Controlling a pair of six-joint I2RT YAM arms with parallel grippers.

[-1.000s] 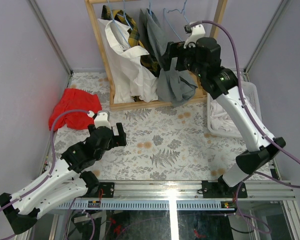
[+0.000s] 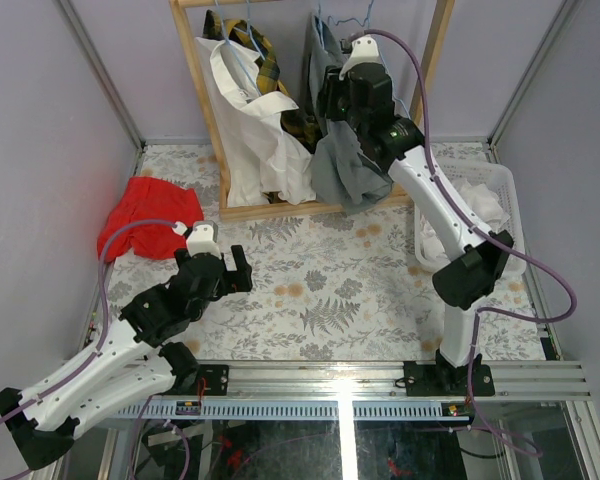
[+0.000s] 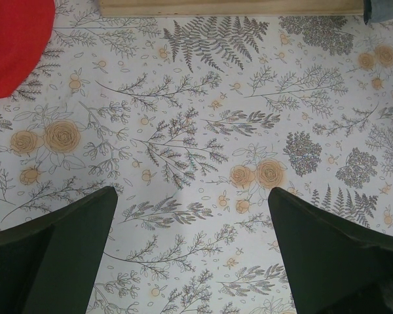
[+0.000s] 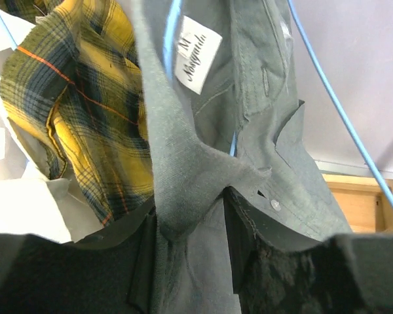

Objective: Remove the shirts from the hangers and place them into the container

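Observation:
A grey shirt [image 2: 352, 172] hangs from a light blue hanger [image 4: 172, 29] on the wooden rack [image 2: 212, 118]. Its front edge is bunched between the fingers of my right gripper, which is shut on the cloth. A white label [image 4: 197, 55] shows inside the collar, close to the hanger. In the top view the right arm hides part of the shirt's upper half. My left gripper [image 2: 237, 270] stands open and empty, low over the front left of the table, away from the shirt.
Left of the grey shirt hang a white garment [image 2: 255, 140] and a yellow-black plaid one [image 4: 98, 111]. An empty-looking blue hanger [image 4: 344, 114] is on the right. Red cloth [image 2: 148, 215] lies at left; a white basket [image 2: 510, 195] stands at right. Mid-table is clear.
My right gripper moved left to the grey shirt and shut on it. The shirt's upper part and its hanger are further right along the rack than a second ago. The left arm stayed still.

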